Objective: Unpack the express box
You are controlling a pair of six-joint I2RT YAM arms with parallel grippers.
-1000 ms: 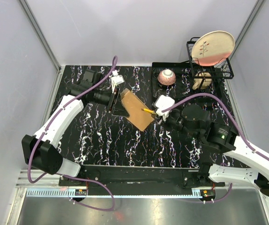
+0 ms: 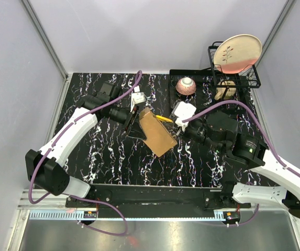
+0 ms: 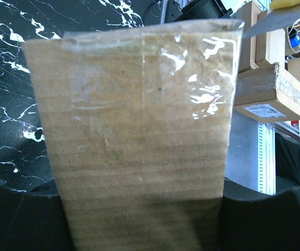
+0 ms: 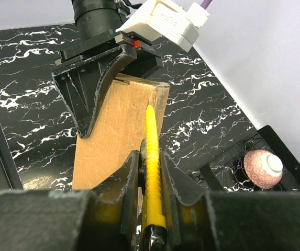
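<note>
A brown cardboard box (image 2: 156, 134) is held tilted above the table, with my left gripper shut on it. Clear tape (image 3: 191, 78) runs along its end in the left wrist view. My right gripper is shut on a yellow cutter (image 4: 152, 144), whose front end points at the taped edge of the box. From the upper right corner of the left wrist view, a grey blade (image 3: 276, 20) reaches close to the box's corner; whether it touches, I cannot tell.
A pink bowl (image 2: 186, 86) sits upside down in the black tray at the back. A dish rack (image 2: 235, 79) with a plate (image 2: 237, 54) stands at back right. The marble table (image 2: 113, 159) is bare at front left.
The left gripper and box moved toward the front and slightly right.
</note>
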